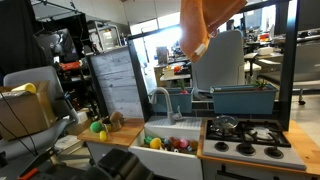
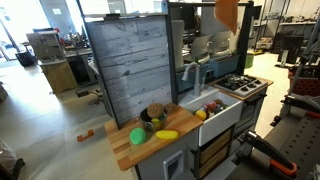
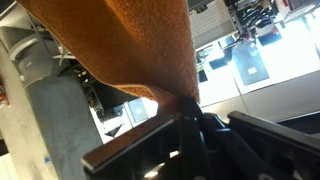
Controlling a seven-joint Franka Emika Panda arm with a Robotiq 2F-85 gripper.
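Observation:
An orange cloth fills the upper middle of the wrist view, bunched at the fingertips of my gripper, which is shut on it. In exterior view 1 the cloth hangs high at the top edge, in front of the back panels and well above the counter. Exterior view 2 shows its lower part at the top right. My gripper lies outside both exterior views.
Below stands a white sink holding several coloured items. The stove to its right carries a metal pan. On the wooden counter lie a green item, a yellow one and a metal bowl.

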